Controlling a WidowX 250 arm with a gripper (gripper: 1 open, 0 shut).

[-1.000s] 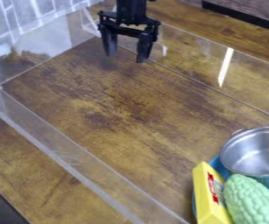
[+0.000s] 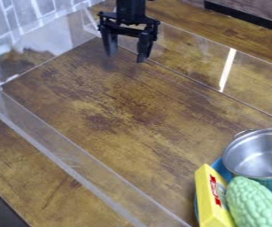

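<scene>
My gripper hangs at the top centre of the camera view, black, over the back of a wooden table with clear plastic walls. Its two fingers point down and stand apart, with nothing visible between them.
At the lower right sit a metal pot, a yellow box and a pale green cabbage-like item, with something blue under them. The middle and left of the table are clear.
My gripper has shifted slightly at the back of the table. The objects at the lower right have not moved.
</scene>
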